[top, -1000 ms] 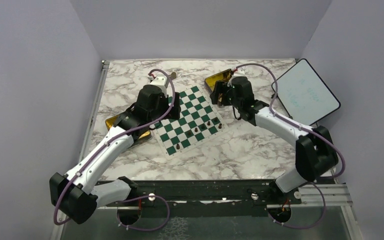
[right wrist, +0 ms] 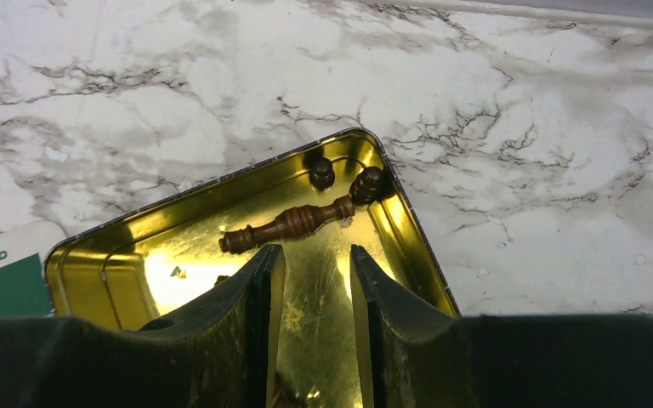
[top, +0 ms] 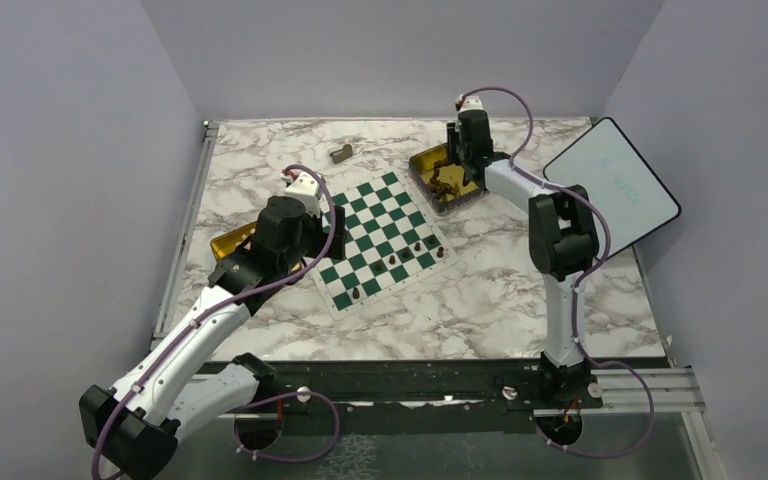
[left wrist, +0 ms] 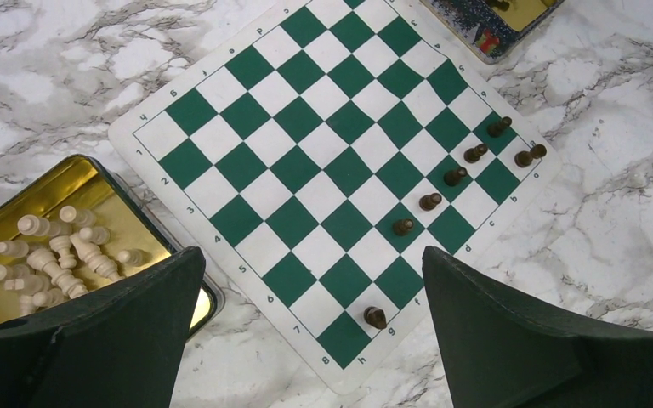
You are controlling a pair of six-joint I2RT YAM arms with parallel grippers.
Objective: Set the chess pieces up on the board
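Observation:
The green-and-white chessboard (left wrist: 349, 221) carries several dark pieces along one side, including a dark pawn (left wrist: 454, 176) and a pointed dark piece (left wrist: 375, 318). My left gripper hangs open and empty above the board and a gold tin of white pieces (left wrist: 93, 174). My right gripper is part open above the other gold tin (right wrist: 417, 238), nothing visible between its fingers. In that tin lie a long brown piece (right wrist: 293, 223) and short dark pieces (right wrist: 321, 172) near the far corner, others partly hidden below.
A whiteboard (top: 610, 185) leans at the right side. A small object (top: 341, 153) sits on the back of the marble table (top: 500, 310), whose front right is clear.
My right arm has moved toward the back, over the dark-piece tin. My left arm has shifted slightly toward the left and front.

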